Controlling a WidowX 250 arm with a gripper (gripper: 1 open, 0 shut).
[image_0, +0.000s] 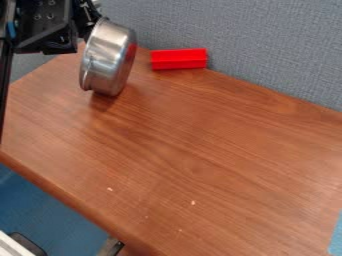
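A round steel pot or bowl (110, 58) stands tilted on its side at the back left of the wooden table, close beside my black gripper (80, 22) at the top left edge of the view. The gripper's fingers are mostly hidden or out of frame, so its hold on the steel piece is unclear. A red block (179, 59) lies at the back, right of the steel piece, against the grey partition.
The wooden table (201, 170) is clear across its middle, front and right. A grey fabric partition (254, 50) runs along the back. Blue floor shows beyond the left front edge.
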